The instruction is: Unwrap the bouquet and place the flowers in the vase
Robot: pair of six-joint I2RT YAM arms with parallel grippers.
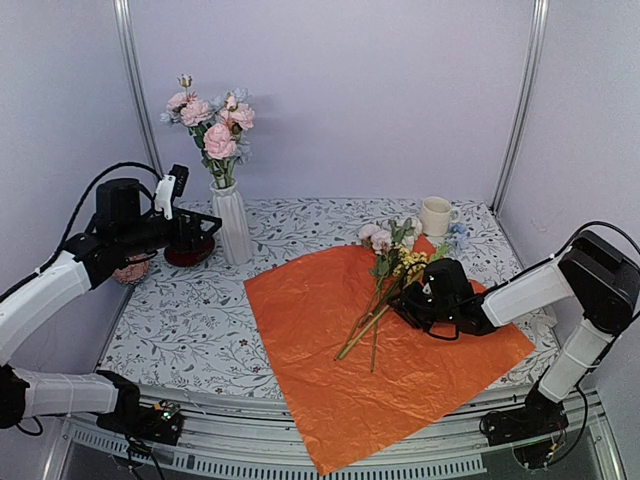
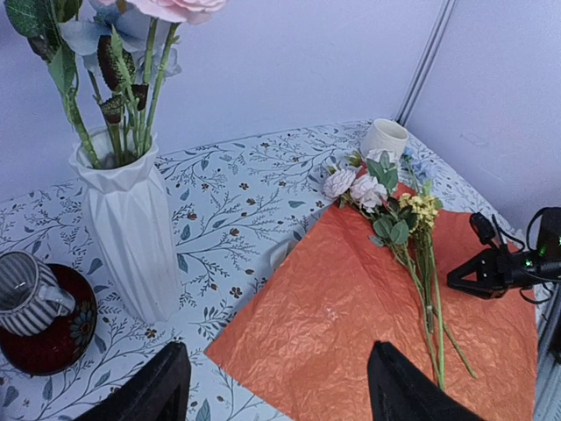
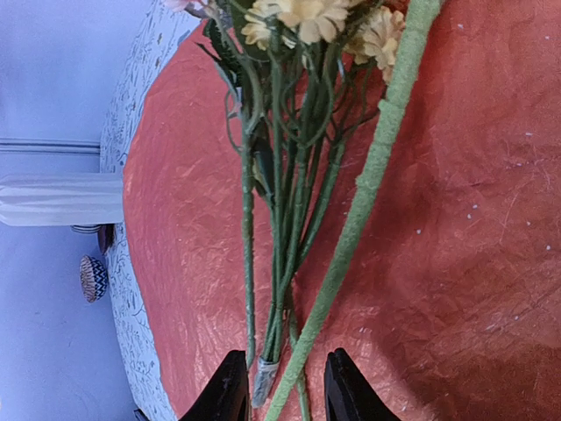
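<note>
The white vase (image 1: 233, 225) stands at back left holding pink and pale blue flowers (image 1: 219, 140). More flowers, pink, yellow and blue (image 2: 368, 191), lie on orange paper (image 1: 300, 330) at centre right. My left gripper hangs open beside the vase, nothing between its fingers. My right gripper is over the stems; its fingers are open either side of a thick pale green stem (image 3: 351, 237), with a gap visible round it. Whether that stem lies below the fingertips or between them is hard to tell.
A white mug (image 1: 437, 216) stands at the back right. A striped cup (image 2: 26, 289) on a dark saucer sits left of the vase. The patterned table is clear at front left.
</note>
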